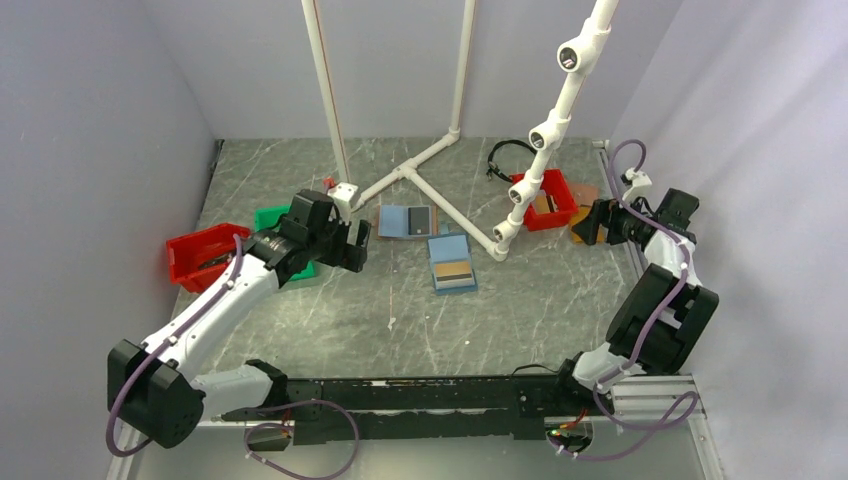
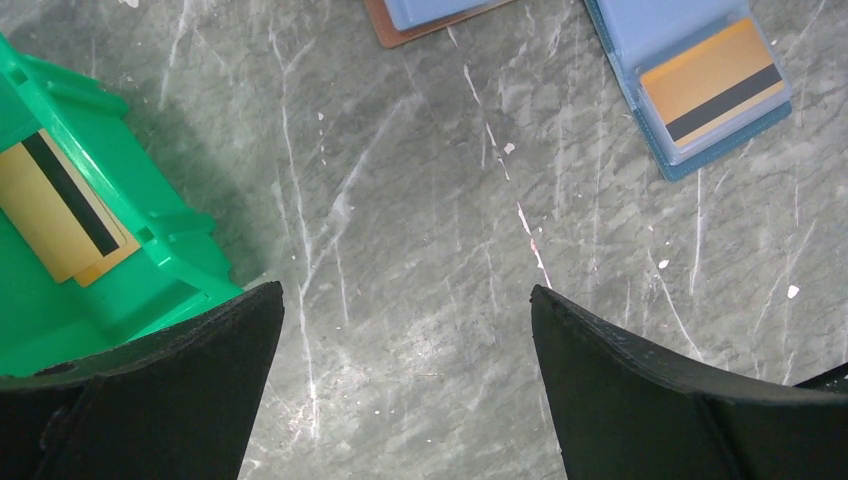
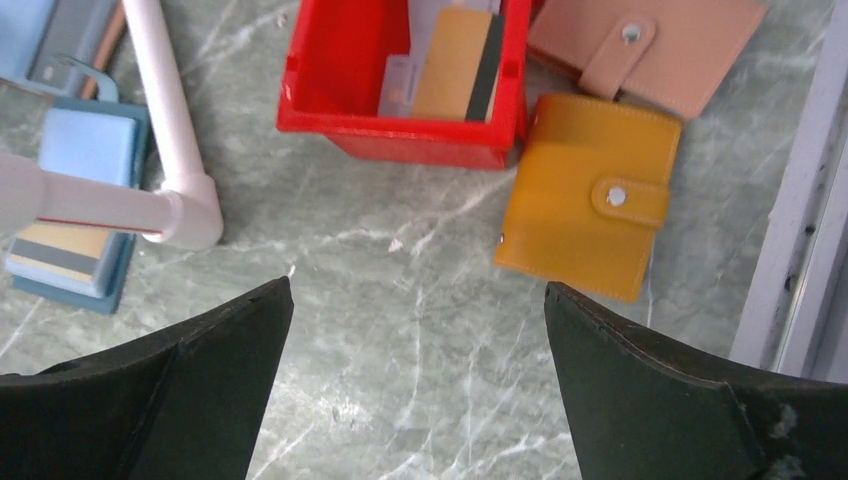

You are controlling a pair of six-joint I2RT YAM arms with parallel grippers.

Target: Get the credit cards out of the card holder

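An open blue card holder (image 1: 452, 265) lies at the table's centre, an orange striped card (image 2: 710, 78) in its clear sleeve. A second open holder (image 1: 405, 221) lies behind it. My left gripper (image 1: 355, 243) hangs open and empty, left of both, above the table between a green bin (image 2: 150, 230) and the holders. My right gripper (image 1: 602, 223) is open and empty over an orange card holder (image 3: 570, 190), which is closed with a snap strap, beside a pink one (image 3: 670, 60).
A red bin (image 1: 545, 220) with cards stands at back right, another (image 1: 200, 250) at far left. White pipes (image 1: 440, 195) cross the back centre. The front middle of the table is clear.
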